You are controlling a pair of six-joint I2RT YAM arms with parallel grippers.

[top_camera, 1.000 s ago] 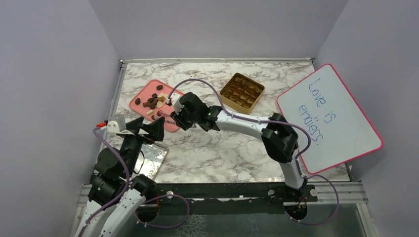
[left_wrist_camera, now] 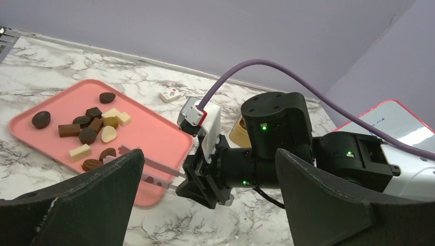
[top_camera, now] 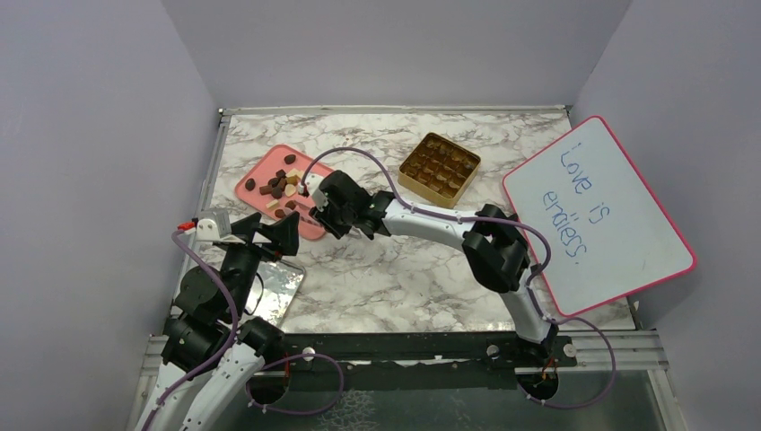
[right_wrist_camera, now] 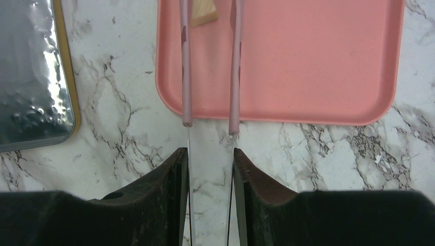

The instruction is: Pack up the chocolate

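On a pink tray [top_camera: 308,230] lie several brown, dark and cream chocolates, among them a cream bar [left_wrist_camera: 80,152] and an oval cream piece [left_wrist_camera: 109,134]. My right gripper reaches in low over the tray's near part with pink-tipped tongs; their long arms [right_wrist_camera: 235,77] stand apart and parallel. Their tips run past the top of the right wrist view, where part of a cream chocolate [right_wrist_camera: 204,14] shows between them; whether they grip anything is unclear. My left gripper [top_camera: 285,237] is open beside the tray's near left corner, holding nothing. The gold divided box [top_camera: 440,169] sits behind the right arm.
A silvery, gold-edged lid or tray [right_wrist_camera: 72,87] lies partly under the left arm. A small white block [left_wrist_camera: 170,95] rests behind the pink tray. The whiteboard [top_camera: 597,211] fills the right side. Bare marble [top_camera: 386,287] spreads across the front middle.
The right arm has shifted slightly leftward over the tray, its purple hose moving with it. The left arm and the gold box stay where they were.
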